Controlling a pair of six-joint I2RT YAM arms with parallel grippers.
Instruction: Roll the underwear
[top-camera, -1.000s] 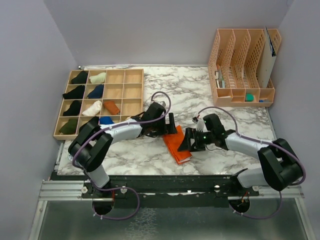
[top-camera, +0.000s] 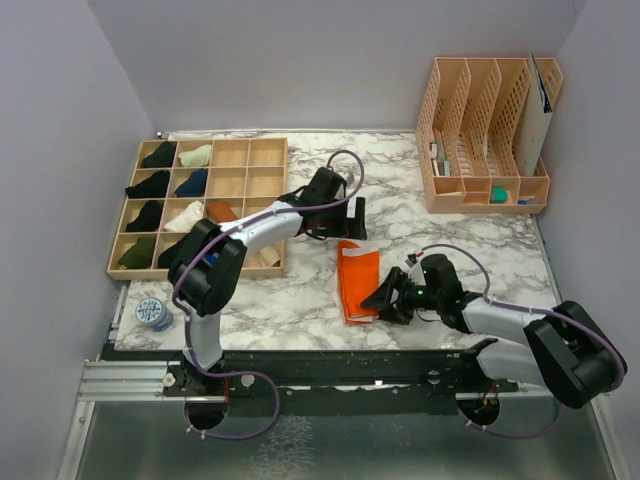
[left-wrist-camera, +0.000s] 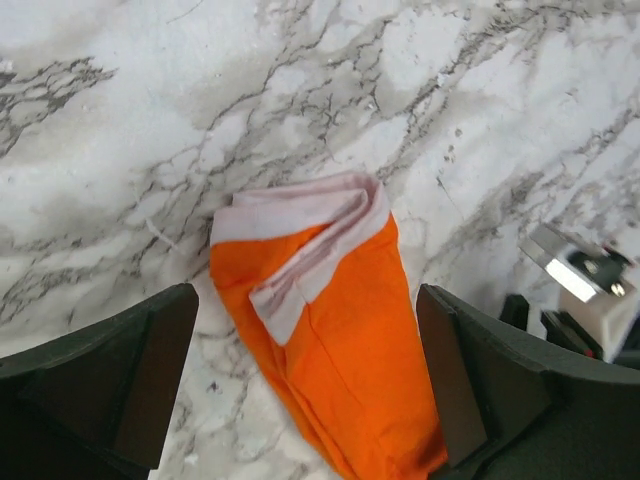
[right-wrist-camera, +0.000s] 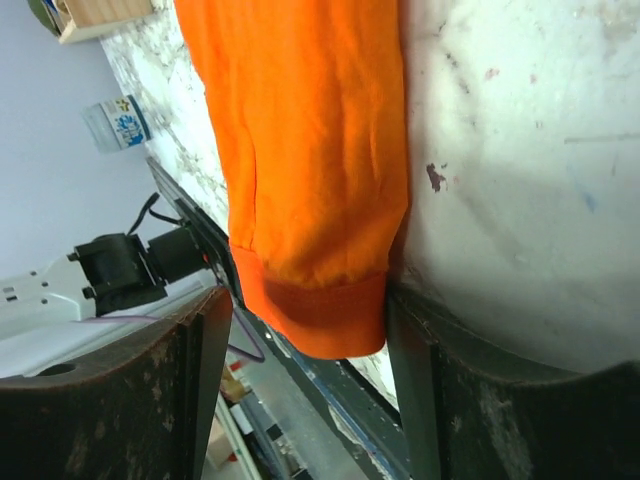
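The orange underwear (top-camera: 360, 280) lies folded into a narrow strip on the marble table, running from far to near. In the left wrist view, its white-banded far end (left-wrist-camera: 290, 215) is loosely folded. Over that end my left gripper stands open, its fingers apart and holding nothing. My right gripper is low at the near end, its fingers parted to either side of the orange band (right-wrist-camera: 320, 310). Whether both fingers touch the cloth there, I cannot tell.
At the left sits a wooden divided box (top-camera: 228, 187) with several rolled cloths in its compartments. A blue-lidded jar (top-camera: 153, 313) stands near the front left. A peach organizer (top-camera: 490, 195) occupies the back right. Bare table lies behind the underwear.
The underwear has turned from slanting to nearly straight. My left gripper has moved right and away from the near edge, off the cloth's far end. The right arm shifted slightly nearer the front edge.
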